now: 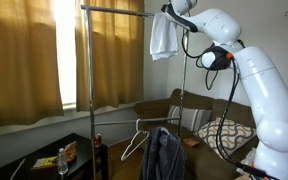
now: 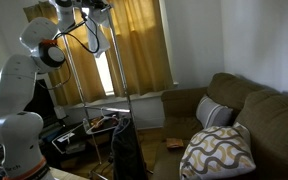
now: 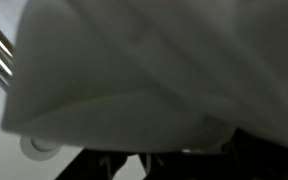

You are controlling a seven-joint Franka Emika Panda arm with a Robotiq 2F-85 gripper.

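A white cloth [image 1: 164, 36] hangs at the right end of the metal rack's top rail [image 1: 119, 11]. My gripper [image 1: 168, 8] is right at the cloth's upper edge, high up near the frame's top. In the second exterior view the cloth [image 2: 96, 32] hangs beside the rack, under the raised arm. White fabric [image 3: 134, 75] covers most of the wrist view and hides the fingers. Only dark parts of the fingers [image 3: 254, 155] show along the bottom, so how far apart they stand is not clear.
Lower on the rack hang a dark garment [image 1: 162, 155] and an empty white hanger [image 1: 134, 146]. A small table [image 1: 52, 160] with a bottle and other items stands left. Behind is a brown sofa [image 2: 224, 95] with cushions.
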